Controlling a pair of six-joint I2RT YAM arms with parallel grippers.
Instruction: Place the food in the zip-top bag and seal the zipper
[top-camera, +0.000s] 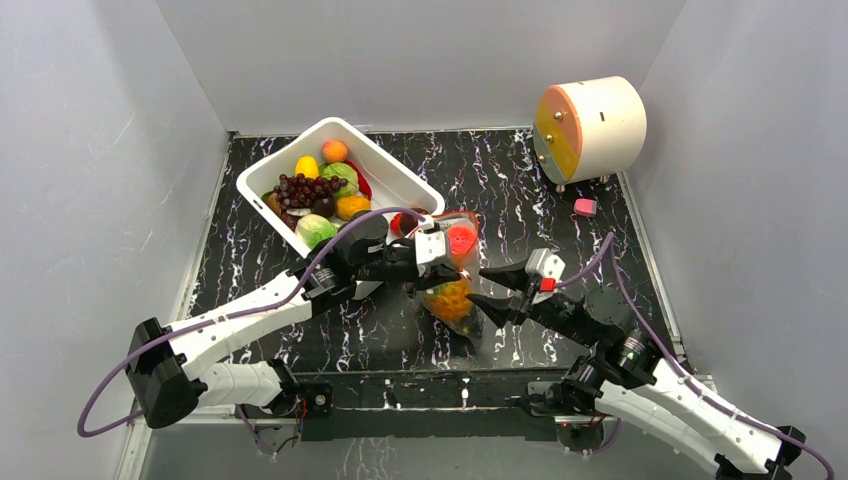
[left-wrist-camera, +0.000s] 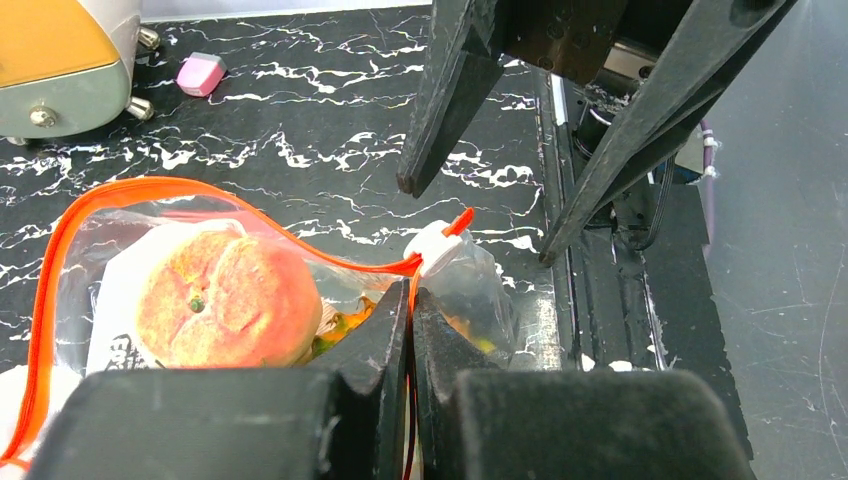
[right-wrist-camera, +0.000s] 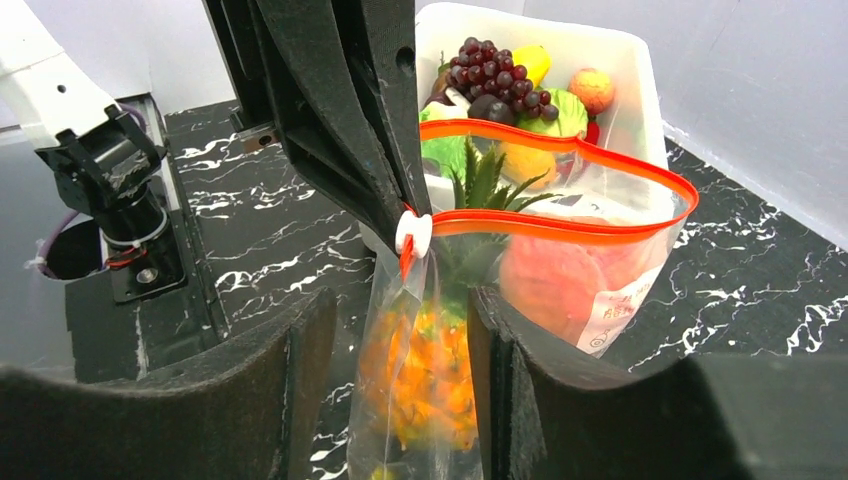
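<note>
A clear zip top bag (right-wrist-camera: 390, 330) with an orange zipper hangs with its mouth wide apart. Inside are a peach-coloured round fruit (left-wrist-camera: 225, 300) and an orange pineapple-like piece (right-wrist-camera: 430, 370) with green leaves. Near one end of the zipper is its white slider (left-wrist-camera: 433, 246). My left gripper is shut on the bag's orange edge just beside the slider, and it holds the bag up. To the right of the bag, my right gripper (top-camera: 476, 285) stands open, its fingers (right-wrist-camera: 310, 380) spread and facing the slider, with nothing held.
The white bin (top-camera: 415, 180) holding grapes, a yellow lemon and other produce stands back left. A cream round-bodied toaster-like box (top-camera: 605, 125) and a pink block (top-camera: 585, 207) lie back right. Dark marbled table (top-camera: 530, 345) is clear at front right.
</note>
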